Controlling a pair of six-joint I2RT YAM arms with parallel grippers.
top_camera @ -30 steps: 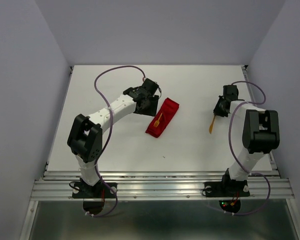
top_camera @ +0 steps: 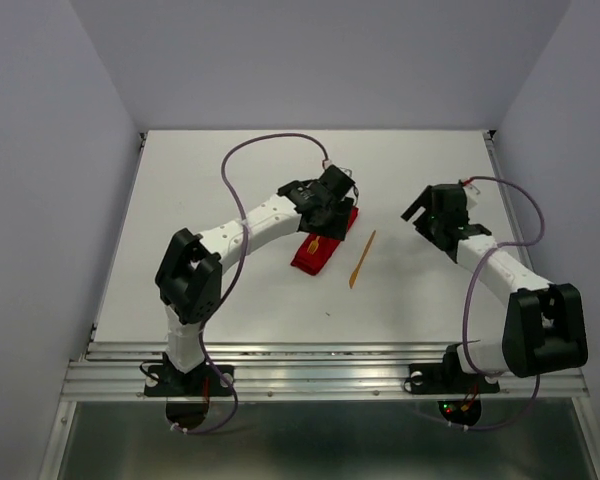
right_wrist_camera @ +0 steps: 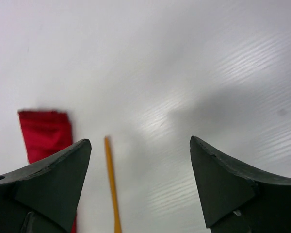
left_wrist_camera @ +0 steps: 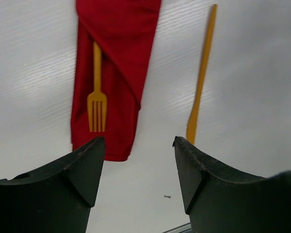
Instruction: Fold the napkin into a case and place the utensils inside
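The red napkin (left_wrist_camera: pixel 123 121) lies folded on the white table, a yellow fork (left_wrist_camera: pixel 96 107) on it, its handle partly under a folded flap. An orange knife (top_camera: pixel 362 258) lies on the bare table to the napkin's right, roughly parallel and apart from it. My left gripper (top_camera: pixel 335 230) hovers over the napkin, open and empty, covering part of it in the top view. My right gripper (top_camera: pixel 414 217) is open and empty, above the table up and right of the knife; its wrist view shows the napkin's end (right_wrist_camera: pixel 44 131) and the knife (right_wrist_camera: pixel 111 179).
The white table (top_camera: pixel 200 170) is clear otherwise, apart from a small dark speck (left_wrist_camera: pixel 167 196) near the front. Grey walls bound it at the back and sides.
The knife has moved left to beside the napkin and is out of my right gripper, which has moved left. My left gripper has moved right, over the napkin.
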